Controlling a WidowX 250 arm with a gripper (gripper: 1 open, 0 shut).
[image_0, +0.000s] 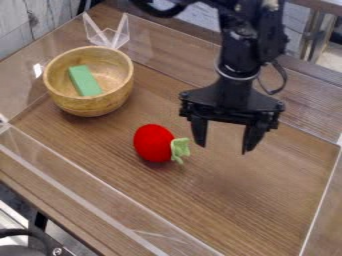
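My gripper (222, 124) hangs open over the middle right of the table, its dark fingers spread with nothing visible between them. To its lower left lies a red round object with a pale green top (155, 142), apart from the fingers. A wooden bowl (119, 92) at the upper left holds a green block (83, 80).
A clear plastic shape (106, 31) lies behind the bowl. The wooden table (227, 200) is clear at the front and right. Its edges show at the upper right and at the left.
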